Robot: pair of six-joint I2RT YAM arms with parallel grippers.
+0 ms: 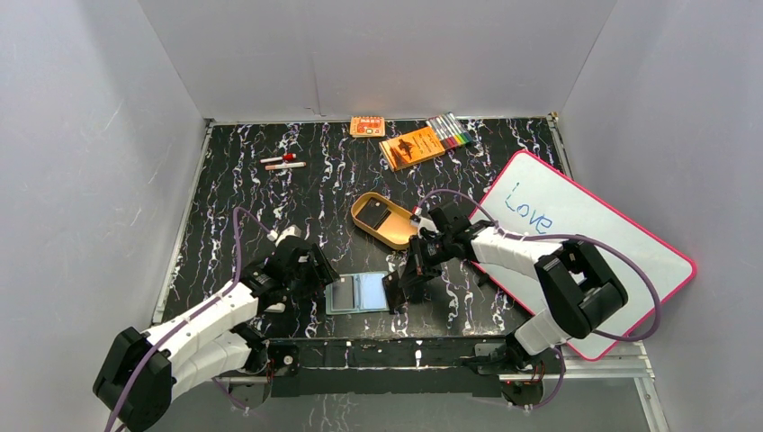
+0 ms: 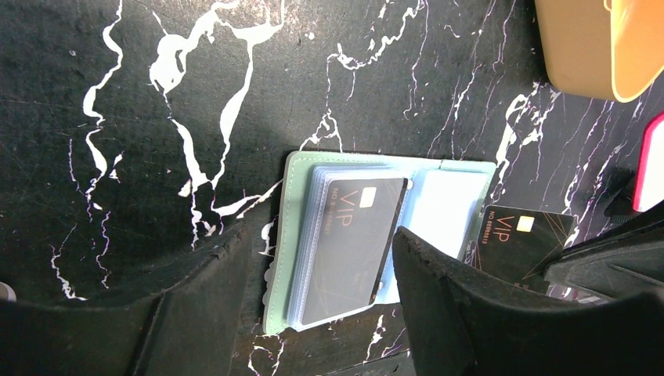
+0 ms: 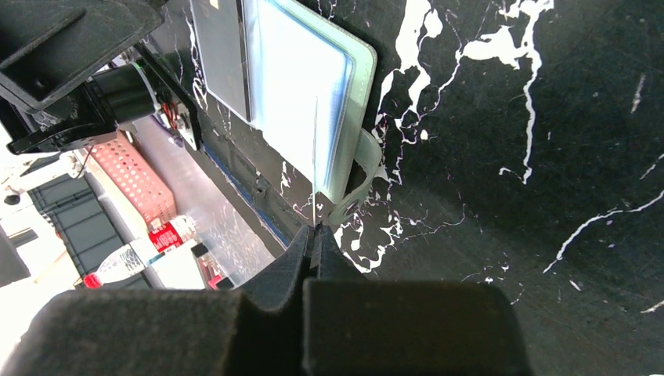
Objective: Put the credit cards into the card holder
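The card holder [image 1: 356, 292] lies open at the table's front middle, a grey VIP card [image 2: 352, 243] in its left side, clear blue-white sleeves [image 2: 443, 207] on its right. My right gripper is shut on a black VIP card [image 2: 513, 243], held edge-on at the holder's right side. My left gripper stands open at the holder's left, nothing between its fingers. Behind the holder, an orange box [image 1: 396, 229] has more dark cards [image 1: 372, 212] inside.
A whiteboard [image 1: 585, 243] covers the right of the table. Markers [image 1: 284, 166], an orange notepad [image 1: 367, 126] and a pen set [image 1: 411, 148] lie at the back. The table [image 1: 238, 189] is mostly clear on the left.
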